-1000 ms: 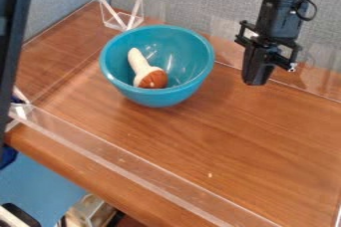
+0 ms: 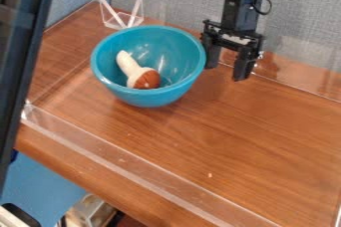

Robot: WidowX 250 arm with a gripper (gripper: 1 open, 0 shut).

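Observation:
A teal bowl stands on the wooden table, left of centre. Inside it lies a white object with a rounded orange-brown end, resembling a toy mushroom. My black gripper hangs open just right of the bowl's rim, toward the back of the table, with nothing visible between its fingers.
The wooden table is clear across its front and right. Clear plastic barriers run along its edges. A white wire-like shape stands at the back left. Part of my dark arm fills the far left.
My gripper has moved left and slightly up in view, from above the table's right part to beside the bowl. The bowl and its contents have shifted slightly to the left.

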